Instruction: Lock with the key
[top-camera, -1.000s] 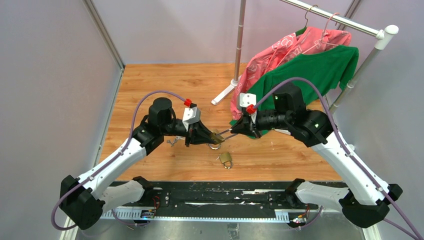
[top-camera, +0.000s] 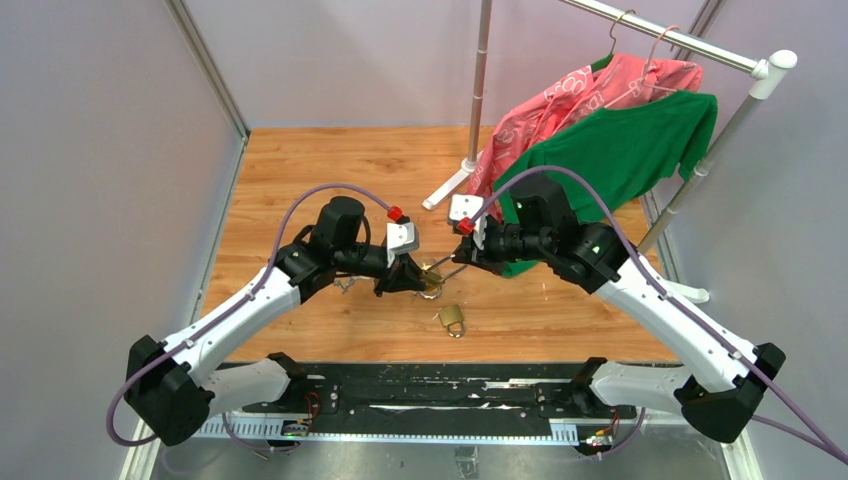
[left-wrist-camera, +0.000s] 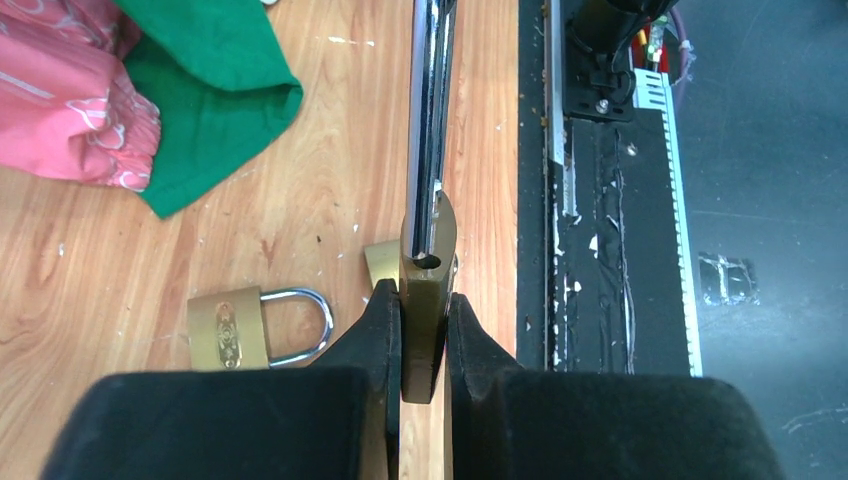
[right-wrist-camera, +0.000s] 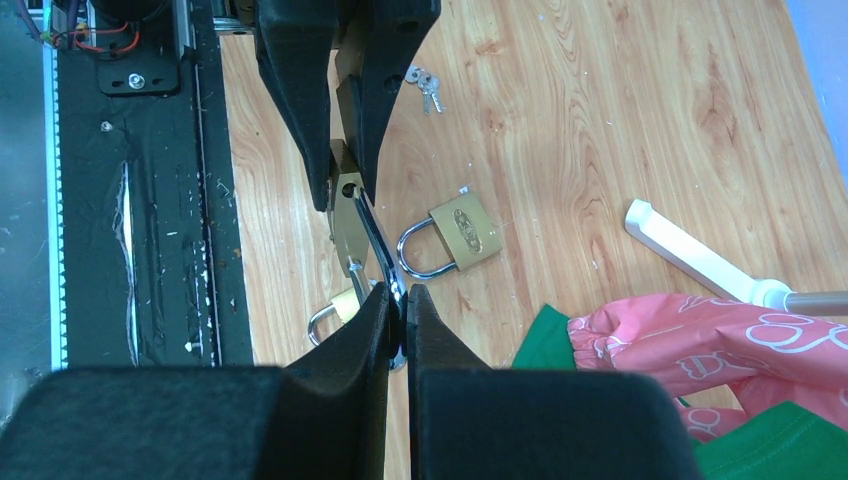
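Observation:
My left gripper is shut on a brass padlock (left-wrist-camera: 428, 300), body upright, with a hole showing in its top. My right gripper is shut on the long chrome shackle (right-wrist-camera: 375, 235), which runs to that padlock (right-wrist-camera: 345, 200); whether the end sits inside the hole I cannot tell. Two other brass padlocks lie on the table, one (left-wrist-camera: 225, 330) flat with its shackle loop, another (left-wrist-camera: 382, 260) partly hidden. A bunch of keys (right-wrist-camera: 428, 88) lies on the wood.
A clothes rack with pink (top-camera: 530, 130) and green (top-camera: 610, 150) garments stands at the back right, its white foot (right-wrist-camera: 680, 250) on the table. The dark rail (top-camera: 430, 385) runs along the front edge. The wood at back left is clear.
Both arms have moved down, with the padlock and shackle still held between them.

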